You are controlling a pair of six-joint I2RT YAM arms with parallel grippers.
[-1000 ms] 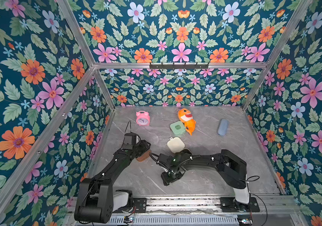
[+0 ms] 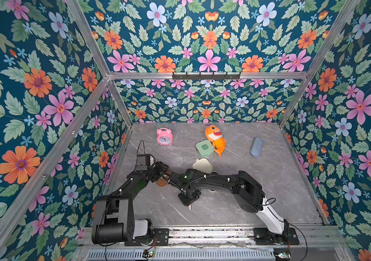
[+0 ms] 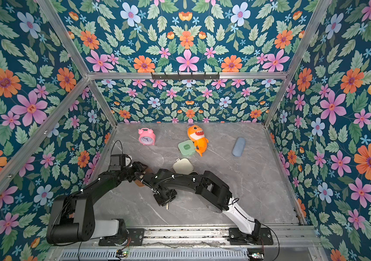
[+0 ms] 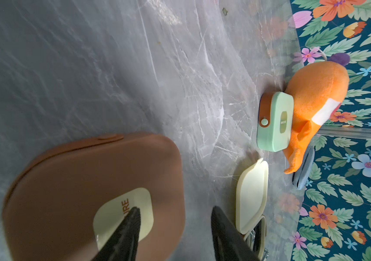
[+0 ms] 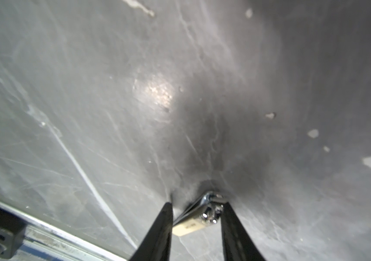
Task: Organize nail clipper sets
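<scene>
My left gripper is at the brown case (image 4: 137, 165), apparently shut on it, though the contact is hidden below the left wrist view. My right gripper is low near the table's front, its fingers part open around a small metal nail clipper (image 5: 198, 219) with a pale face. A cream case (image 2: 202, 164) lies at the middle, with an open-looking cream-rimmed piece, dark inside, beside it in the left wrist view, mostly hidden by the right arm from above. A green case (image 2: 204, 148) sits farther back.
An orange shark plush (image 2: 216, 139) touches the green case. A pink alarm clock (image 2: 164, 137) stands back left, and a blue-grey case (image 2: 256, 147) lies back right. Both arms crowd the front middle; the front right corner is clear.
The right arm has shifted leftward, its gripper moving left and toward the back in the top left view. The left arm has moved slightly left, its wrist near the brown case.
</scene>
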